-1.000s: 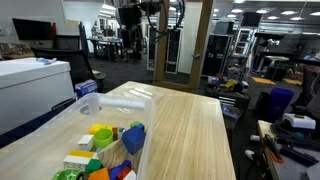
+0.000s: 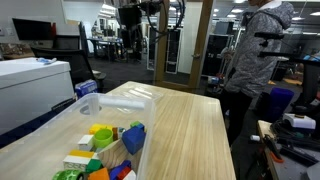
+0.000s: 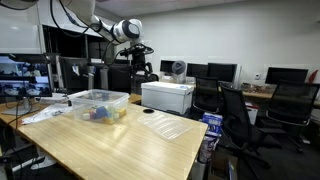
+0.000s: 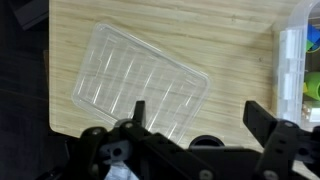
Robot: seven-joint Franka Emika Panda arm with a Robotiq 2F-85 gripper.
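Note:
My gripper is open, its two dark fingers wide apart with nothing between them. It hangs high above the table in both exterior views, at the top of exterior view 1 and left of centre in exterior view 2. Below it in the wrist view lies a clear ribbed plastic lid, flat on the wood, left of the gap between the fingers. A clear plastic bin holds several coloured blocks, among them a blue block and a lime-green piece. Only the bin's edge shows at the wrist view's right.
The wooden table is bare to the right of the bin. A black round object lies near the lid. Behind the table stands a white cabinet. Office chairs fill the background, and a person in grey is at the right.
The person in a grey top has come into view at the right of exterior view 1. The arm, the bin and its blocks look unmoved.

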